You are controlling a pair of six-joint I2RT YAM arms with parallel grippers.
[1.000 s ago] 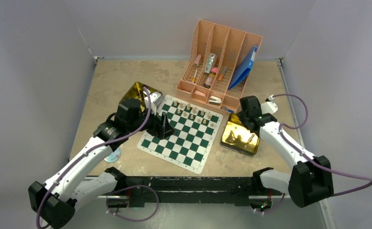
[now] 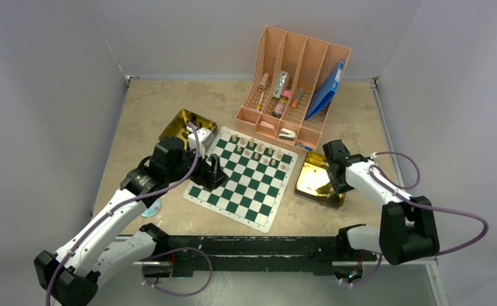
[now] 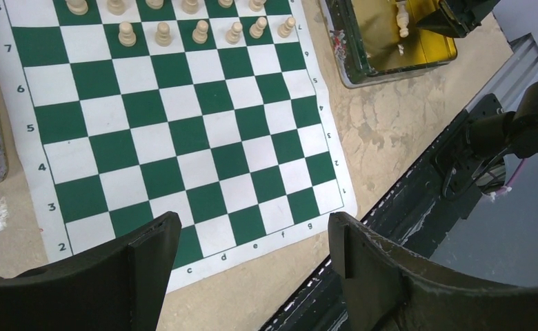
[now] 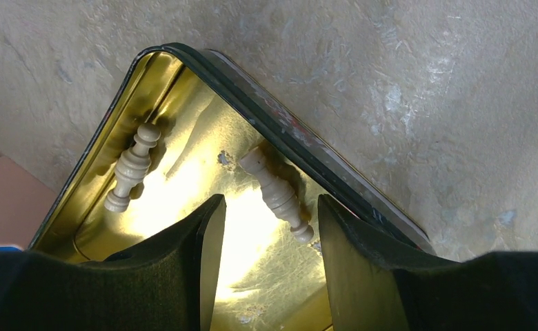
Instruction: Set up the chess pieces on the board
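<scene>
Pale chess pieces stand upright in two rows along the far edge of the green-and-white board. Over the board's left part, my left gripper stays open and empty. My right gripper hangs over the right gold tin, its fingers apart. In the right wrist view a pale piece lies on its side on the tin's floor, showing between and beyond those fingers, not gripped. A second pale piece lies near the tin's wall.
Another gold tin with dark pieces stands behind the left arm. A pink organizer holding a blue folder stands at the back, close to the right tin. The near half of the board is empty.
My right gripper has moved towards the front over the right tin, covering more of it. The left arm has shifted slightly left.
</scene>
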